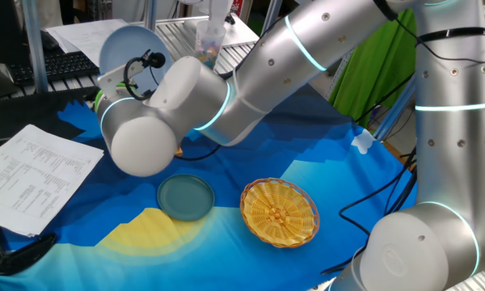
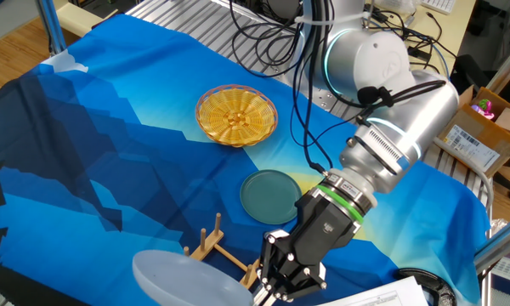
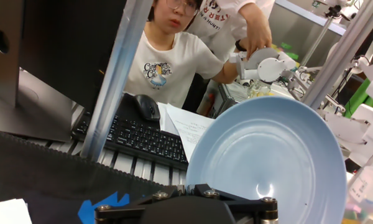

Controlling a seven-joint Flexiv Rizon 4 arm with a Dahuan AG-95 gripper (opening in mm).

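A light blue plate [image 3: 261, 155] is tilted up on edge in the wrist view, its near rim between the fingertips of my gripper, which is shut on it. Exterior view 2 shows the plate [image 2: 183, 280] at the bottom, above a wooden rack [image 2: 206, 246] with upright pegs that it partly covers. In exterior view 1 the plate [image 1: 128, 47] shows behind the wrist, while the gripper's fingers are hidden by the arm.
A dark green plate [image 1: 186, 197] and a yellow wicker basket [image 1: 280, 212] lie apart on the blue cloth, both empty. Papers [image 1: 34, 179] lie at the left. Beyond the cloth are a keyboard [image 3: 146, 140] and a metal post [image 3: 115, 81]; people are seated or standing behind.
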